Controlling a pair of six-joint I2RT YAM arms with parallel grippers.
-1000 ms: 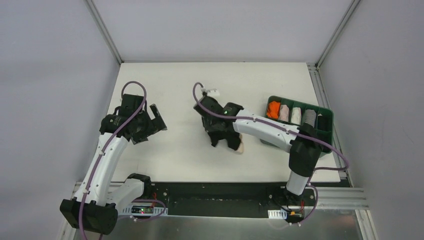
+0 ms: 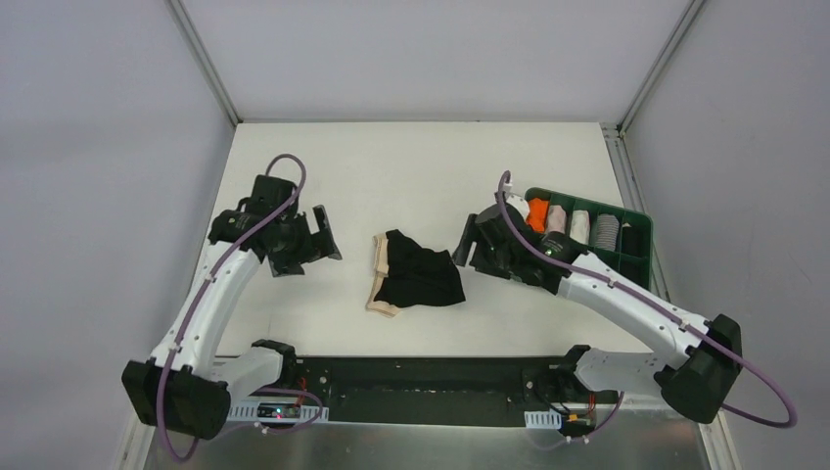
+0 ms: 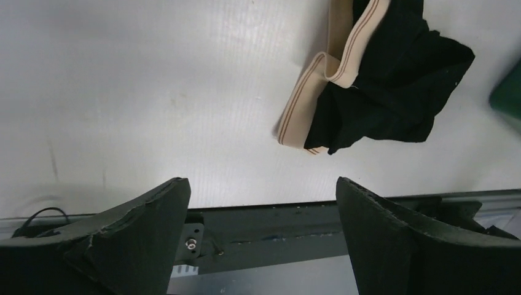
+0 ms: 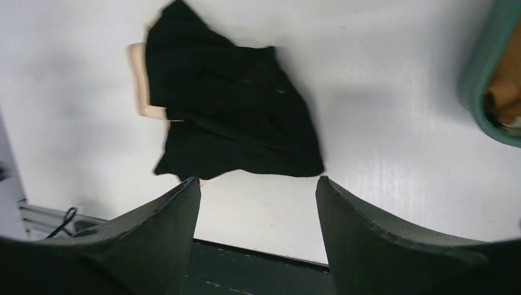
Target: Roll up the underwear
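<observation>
Black underwear [image 2: 423, 274] with a beige waistband [image 2: 381, 281] lies loosely crumpled on the white table between my arms, waistband toward the left. In the left wrist view the waistband [image 3: 304, 104] is folded and kinked, and the black cloth [image 3: 399, 92] spreads to its right. My left gripper [image 2: 328, 232] stands open to the left of the underwear, apart from it. Just right of the cloth, my right gripper [image 2: 463, 252] is open too, with nothing held. The black cloth [image 4: 239, 117] lies ahead of the right fingers [image 4: 335, 203] in the right wrist view.
A green divided box [image 2: 636, 269] at the right holds several rolled items, among them an orange roll [image 2: 537, 213] and a grey striped roll [image 2: 606, 231]. My right arm partly covers this box. The back of the table is clear.
The underwear, under my right gripper about a second ago, now lies on the table, clear of it. My left arm has moved right since then.
</observation>
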